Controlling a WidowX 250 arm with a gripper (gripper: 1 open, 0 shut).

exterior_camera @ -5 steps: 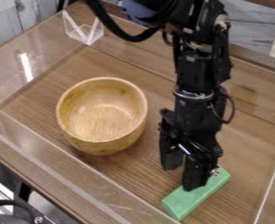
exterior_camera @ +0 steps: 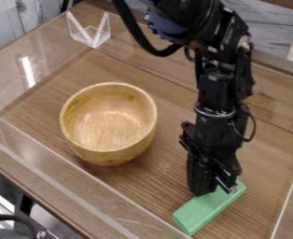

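The black robot arm reaches down from the top centre to the right part of the wooden table. Its gripper (exterior_camera: 209,177) is low, over the upper end of a flat green rectangular piece (exterior_camera: 205,213) near the front right. The gripper looks shut; its dark fingers overlap the green piece, and whether they touch it or have anything between them is hard to tell.
A pale wooden bowl (exterior_camera: 109,118) stands left of the arm. A clear angular plastic object (exterior_camera: 90,28) sits at the top left. The table between and behind them is mostly free.
The gripper has shifted slightly and its fingers look drawn closer together over the green piece. The bowl and green piece look unmoved.
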